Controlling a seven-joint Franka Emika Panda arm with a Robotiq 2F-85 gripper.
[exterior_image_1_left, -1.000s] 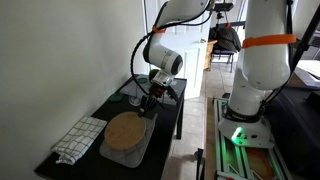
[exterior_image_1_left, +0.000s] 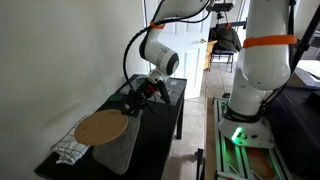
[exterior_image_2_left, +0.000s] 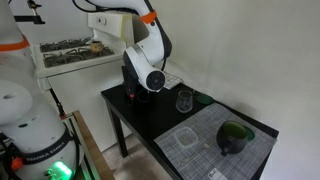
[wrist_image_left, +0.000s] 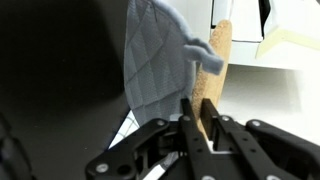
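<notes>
A round wooden board (exterior_image_1_left: 103, 127) is tilted up off the table, its edge held in my gripper (exterior_image_1_left: 136, 106). In the wrist view the board (wrist_image_left: 208, 86) appears nearly edge-on at the fingertips of my gripper, which is shut on it. A grey quilted pad (wrist_image_left: 158, 65) hangs close beside the board, one corner folded over near the fingertips. Below the board in exterior view 1, the pad (exterior_image_1_left: 117, 152) shows in part. Whether the pad is pinched as well, I cannot tell. The arm hides the board in exterior view 2.
A checked cloth (exterior_image_1_left: 70, 148) lies at the left on the dark table (exterior_image_1_left: 160, 130). Exterior view 2 shows a green pot (exterior_image_2_left: 233, 136), a clear glass (exterior_image_2_left: 184, 100) and a clear container (exterior_image_2_left: 184, 137) at the table's other end, partly on a grey mat (exterior_image_2_left: 215, 160).
The board has risen from lying on the pad, tilting and shifting left towards the checked cloth. My gripper has moved left with it, and the pad has shifted left too.
</notes>
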